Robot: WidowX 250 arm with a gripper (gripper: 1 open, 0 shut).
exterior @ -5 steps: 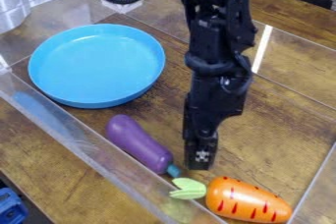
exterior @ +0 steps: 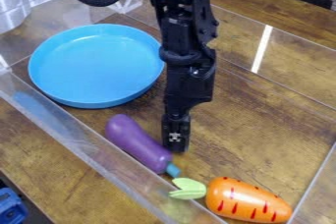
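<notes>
The black gripper (exterior: 175,133) hangs low over the wooden surface in the middle of the view, its tips just right of a purple eggplant toy (exterior: 137,140) that lies at a slant at the near left. Whether the fingers are open or shut is hard to tell. An orange carrot toy (exterior: 250,200) with a pale green top lies at the near right. A blue plate (exterior: 96,63) stands at the upper left.
Clear barrier panels (exterior: 49,120) edge the near left side, with a blue object (exterior: 8,206) outside in the corner. The wooden surface right of the gripper is largely bare.
The gripper has moved left and slightly up the picture, to beside the eggplant. The eggplant, carrot and plate look unmoved.
</notes>
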